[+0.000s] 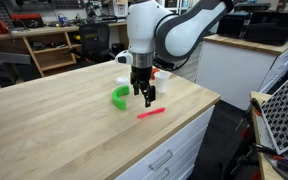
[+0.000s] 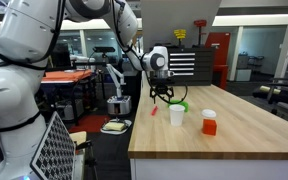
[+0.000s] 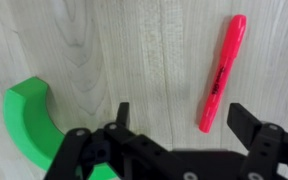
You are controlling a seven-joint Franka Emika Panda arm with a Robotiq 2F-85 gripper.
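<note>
A red marker (image 3: 222, 75) lies flat on the wooden table, slanting up and to the right in the wrist view. Over the table my gripper hangs open with empty space between its fingers, and the marker's lower end is toward the right finger. To the left in that view, a green curved piece (image 3: 29, 115) is partly cut off by the frame edge and hidden by the gripper. From exterior view 1, the gripper (image 1: 142, 93) appears above the table between the green piece (image 1: 119, 97) and the marker (image 1: 151, 113).
In exterior view 2 a white cup (image 2: 177, 115) stands on the table, near a red block (image 2: 210, 127) with another white cup (image 2: 209, 113) at its top. The wide left part of the table (image 1: 44, 125) is clear. Drawers (image 1: 164, 160) are below the table edge.
</note>
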